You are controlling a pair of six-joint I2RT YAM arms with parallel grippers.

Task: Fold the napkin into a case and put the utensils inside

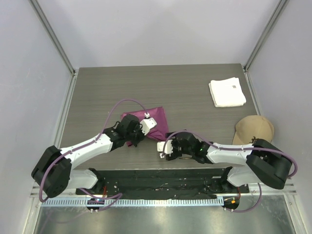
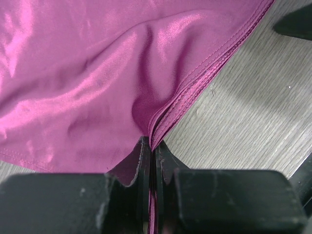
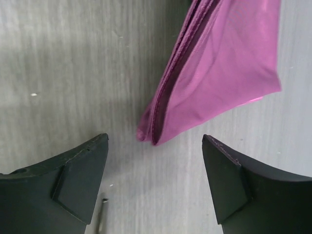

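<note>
The magenta napkin (image 1: 157, 116) lies folded on the table in the top view, partly hidden by both arms. My left gripper is shut on the layered edge of the napkin (image 2: 73, 68), which bunches into creases just past the fingertips. The right gripper stands part open, its fingers spread either side of a pointed napkin corner (image 3: 168, 124) in the right wrist view. No grip on that corner shows. A thin piece of a utensil (image 3: 101, 214) appears near the left finger; from above, the right arm covers most of the utensils.
A folded white cloth (image 1: 227, 92) lies at the table's right side. Below it sits a tan cap (image 1: 253, 129), close to the right arm. The back left and middle of the table (image 1: 156, 83) are clear. The front table edge runs near both grippers.
</note>
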